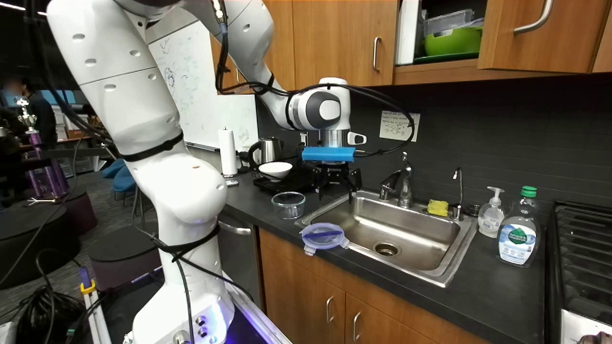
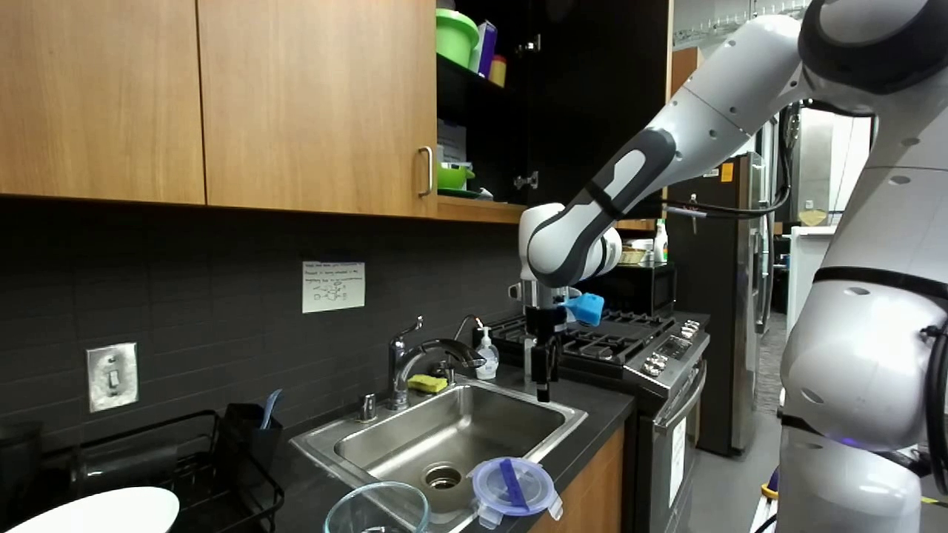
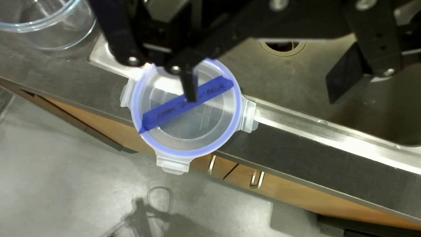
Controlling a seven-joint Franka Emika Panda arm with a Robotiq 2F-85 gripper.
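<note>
My gripper stands open, its black fingers wide apart with nothing between them. In the wrist view a round clear lid with a blue rim, side clips and a blue tape strip lies below, partly hidden by the left finger. The lid sits at the counter's front edge by the sink corner, jutting slightly over. A round glass bowl stands on the counter to the left of the lid. From exterior view 1, the gripper hangs above the left end of the sink, clear of both.
The steel sink is empty, with a faucet and yellow sponge behind it. Soap bottles stand on the right, beside the stove. A white bowl rests near the dish rack at the left. An upper cabinet is open.
</note>
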